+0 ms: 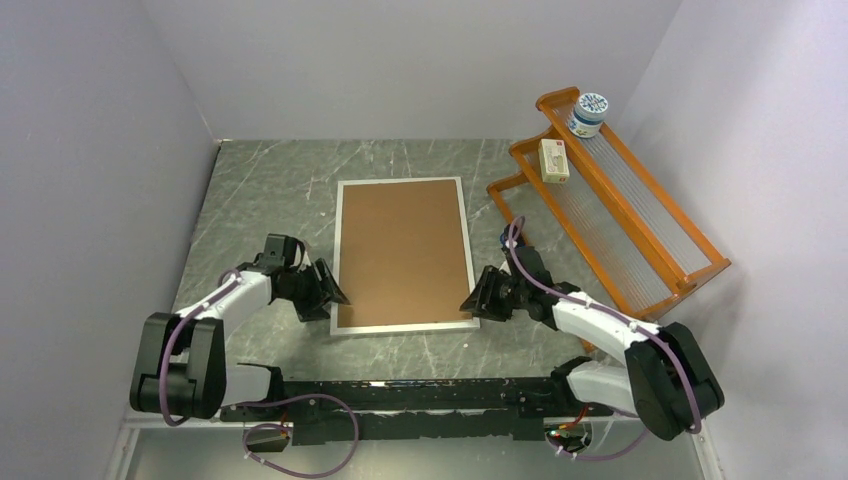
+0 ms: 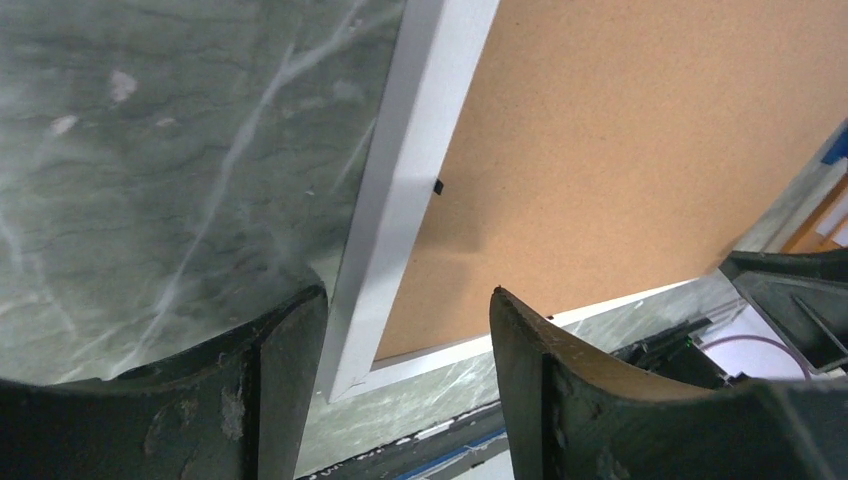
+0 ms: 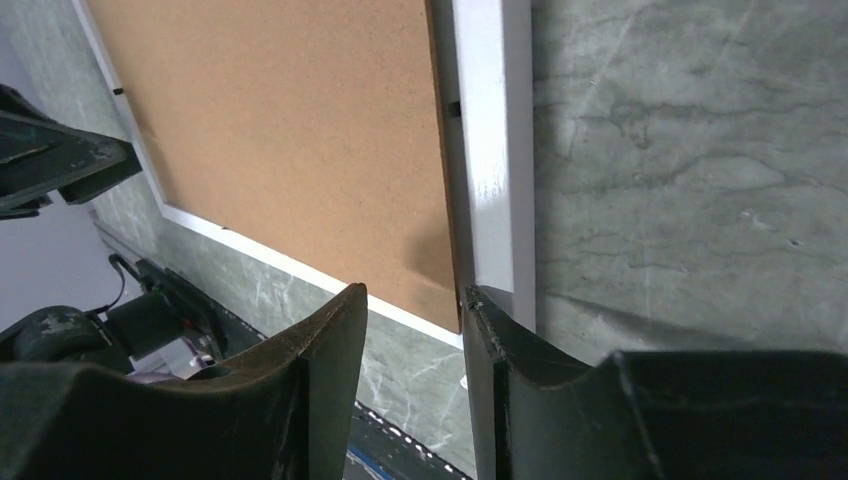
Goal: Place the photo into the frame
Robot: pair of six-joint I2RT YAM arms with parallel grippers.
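The white frame (image 1: 338,235) lies flat on the grey marbled table, with a brown backing board (image 1: 400,250) inside it. A narrow gap runs between the board and the right rail (image 3: 490,170). No photo shows on the visible side. My left gripper is at the near left corner, its parted fingers appearing on either side of the left rail (image 2: 385,220), nothing gripped. At the near right corner, my right gripper is partly open; one finger (image 3: 490,350) overlaps the rail's near end in view, the other (image 3: 330,340) the near edge.
To the right stands a wooden slatted rack (image 1: 640,230) bearing a small box (image 1: 553,160) and a white-blue jar (image 1: 588,115). A small blue item (image 1: 506,238) sits behind the right gripper. Bare table (image 1: 260,190) lies left of the frame.
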